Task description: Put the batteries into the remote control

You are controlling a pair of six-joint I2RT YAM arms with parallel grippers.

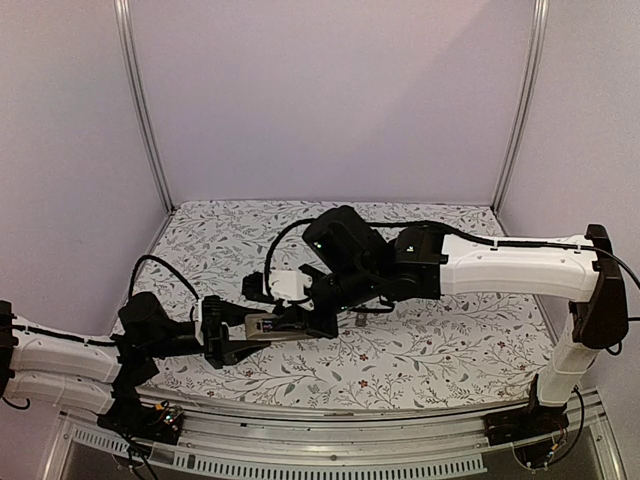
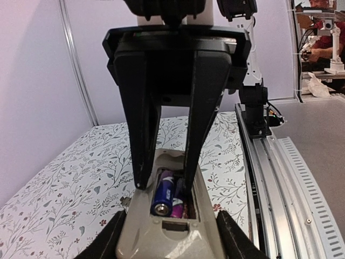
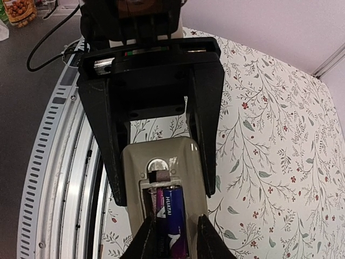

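Observation:
A beige-grey remote hangs above the table, battery compartment facing up, with my left gripper shut on its sides. Two batteries lie side by side in the compartment: a blue one and a purple-and-blue one. In the left wrist view, the blue one's near end looks higher than its neighbour. My right gripper is part open over the compartment, its fingers apart on either side of the batteries. Its fingers hide part of them, and I cannot tell whether they touch or whether the blue battery is fully seated.
A small brownish object lies on the floral table top, right of the grippers. Most of the table is bare. A metal rail runs along the front edge, and pale walls close the back and sides.

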